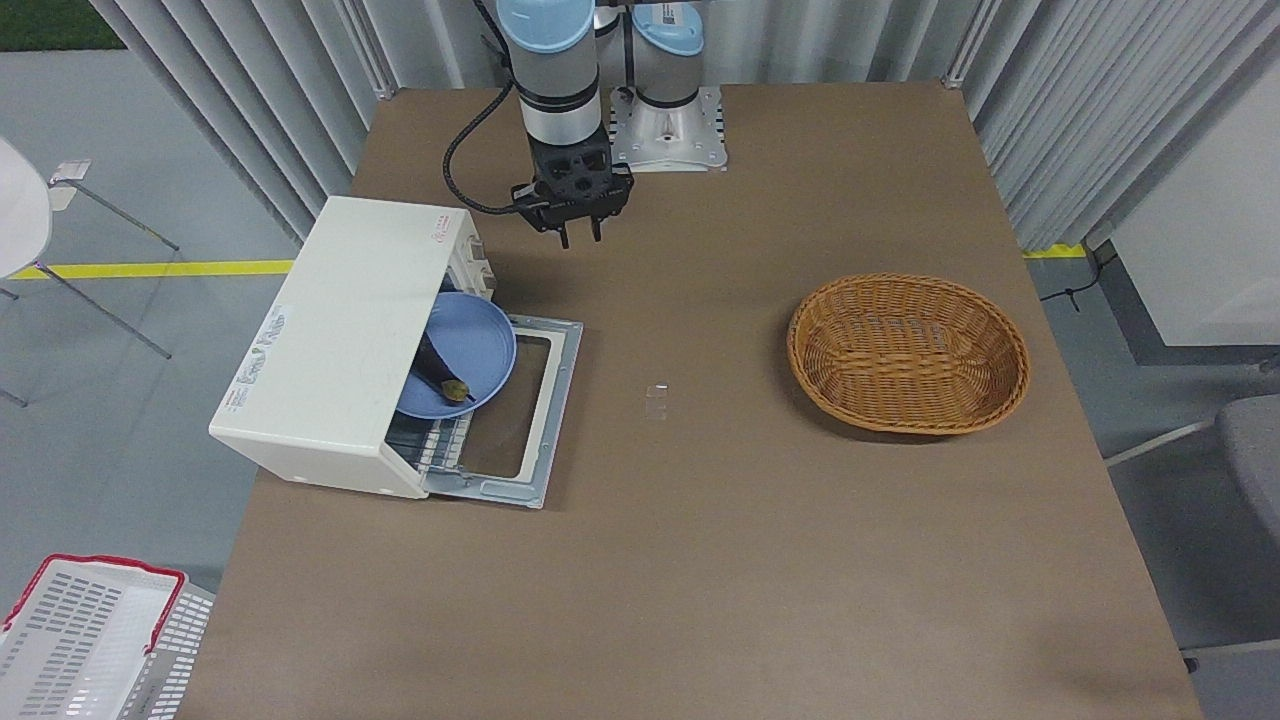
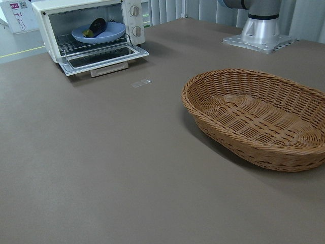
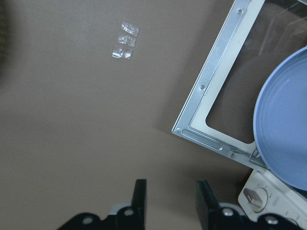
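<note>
A white toaster oven (image 1: 324, 336) lies on the table with its glass door folded down, its metal frame (image 3: 201, 96) seen from above in the wrist view. A blue plate (image 1: 480, 342) (image 3: 283, 120) rests inside and over the door, holding a dark eggplant (image 2: 97, 27) with a yellowish end. My gripper (image 1: 579, 234) is above the table at the back, beyond the oven's knob side, open with nothing between its fingers.
A wicker basket (image 1: 907, 354) (image 2: 254, 117) sits on the right of the table. Small clear tape pieces (image 3: 125, 40) lie between oven and basket. The middle and near part of the table (image 1: 696, 576) are otherwise clear.
</note>
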